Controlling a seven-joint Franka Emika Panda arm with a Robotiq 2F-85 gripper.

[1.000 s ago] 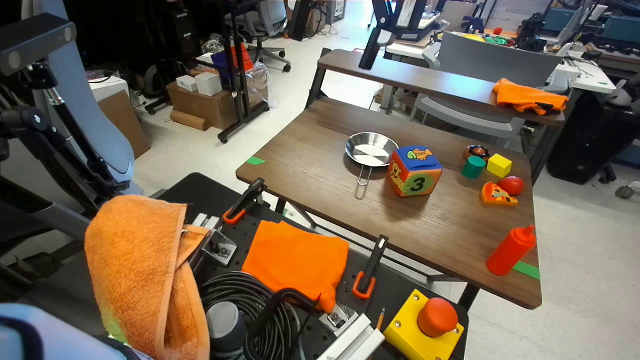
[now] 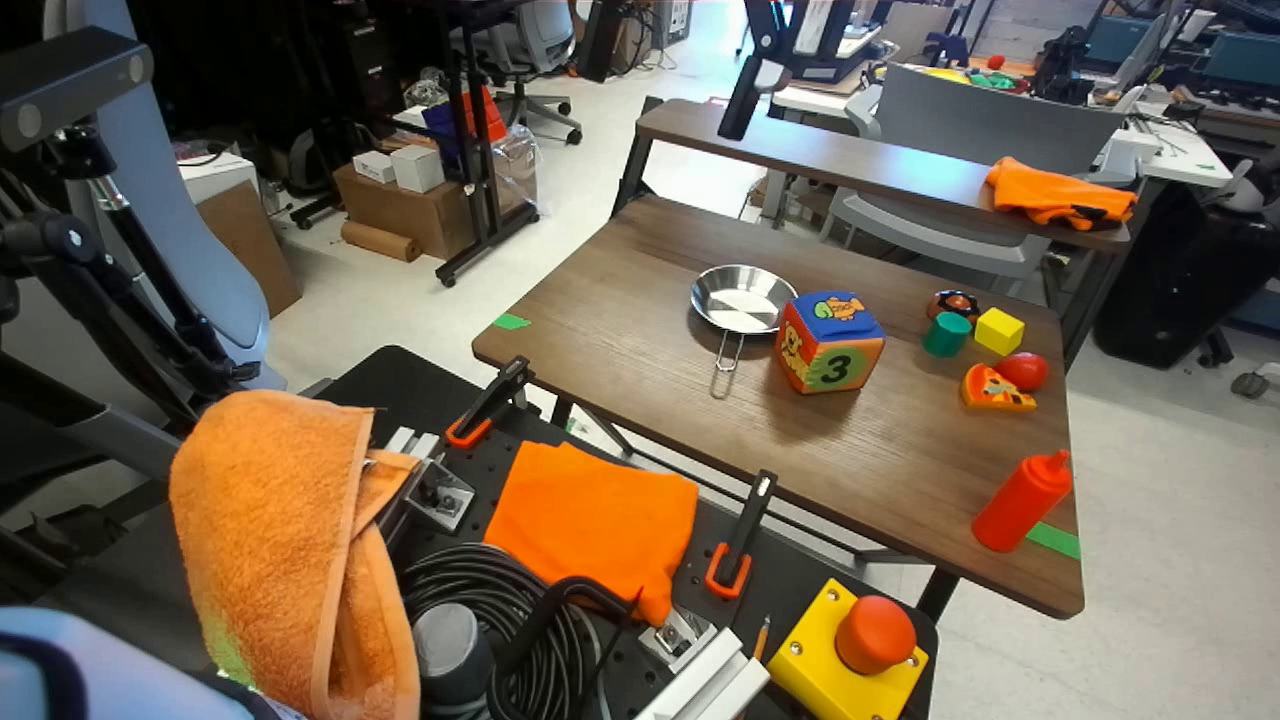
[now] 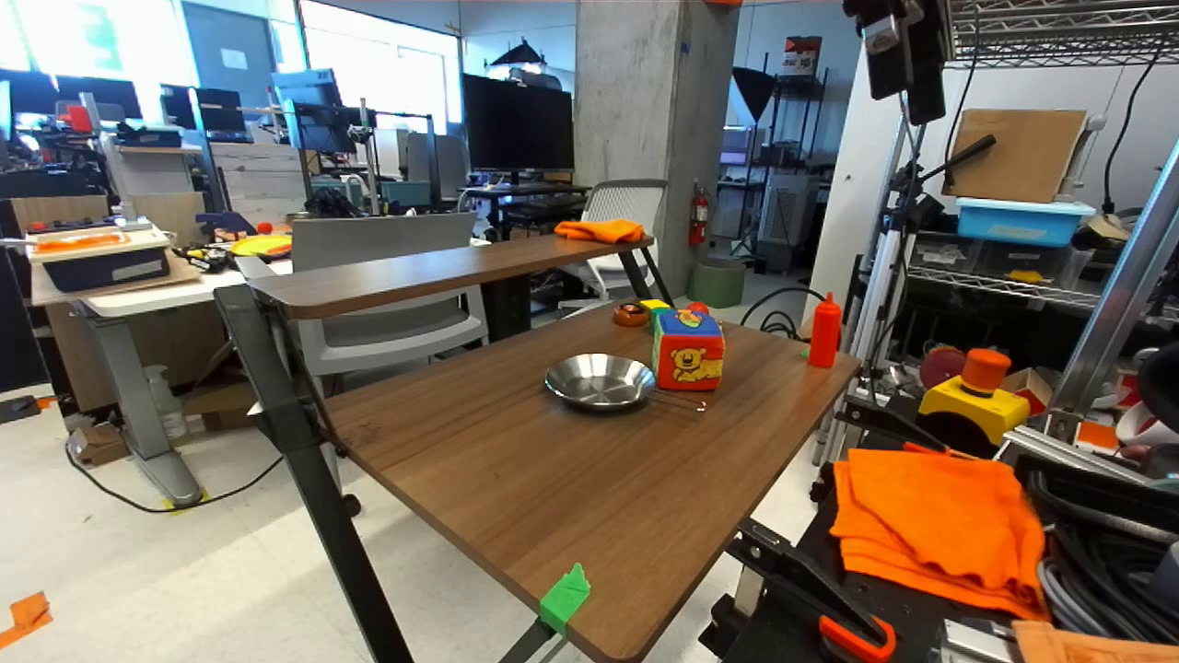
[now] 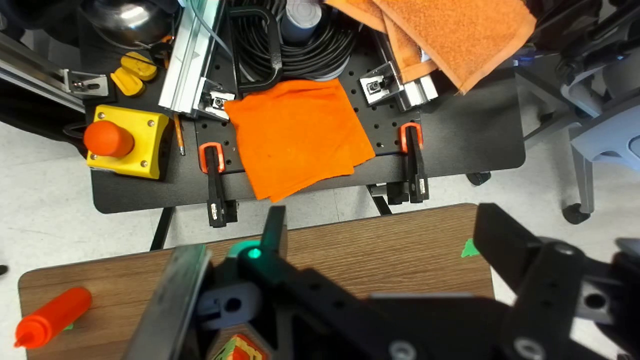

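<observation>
My gripper is open and empty in the wrist view, its dark fingers [image 4: 502, 237] wide apart above the wooden table [image 4: 360, 252]. In exterior view 1, a steel pan [image 2: 744, 300] rests on the tabletop, its handle toward the near edge. Right beside it sits a soft picture cube [image 2: 830, 344] with a blue top and a number 3. A red squeeze bottle [image 2: 1022, 502] stands near the right corner. Toward the far right are a teal cup [image 2: 947, 335], a yellow block [image 2: 998, 331], a red ball-like item [image 2: 1023, 371] and a toy pizza slice [image 2: 997, 389].
A raised shelf [image 2: 840, 162] runs along the table's back, with an orange cloth [image 2: 1056, 194] on it. The near black bench carries clamps [image 2: 741, 536], an orange cloth [image 2: 594, 522], coiled cable and a yellow box with a red button [image 2: 849, 654]. The table's left end is clear.
</observation>
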